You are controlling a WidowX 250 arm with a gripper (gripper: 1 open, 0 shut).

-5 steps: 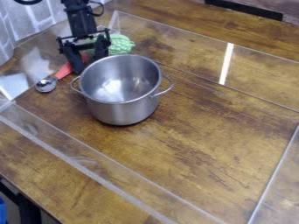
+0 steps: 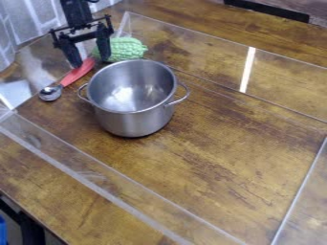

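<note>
My black gripper [image 2: 83, 46] hangs at the top left, over the far end of a red-handled metal ladle or spoon [image 2: 53, 91] and beside a green leafy toy vegetable [image 2: 128, 51]; whether its fingers are open or shut is hard to tell. A large steel pot [image 2: 132, 115] with two side handles stands right of the spoon, in front of the green thing.
The wooden table [image 2: 236, 153] is clear to the right and in the front. Clear plastic edging runs along the left, right and back of the work area.
My gripper has risen and moved slightly left, away from the pot, uncovering more of the red handle and the green thing.
</note>
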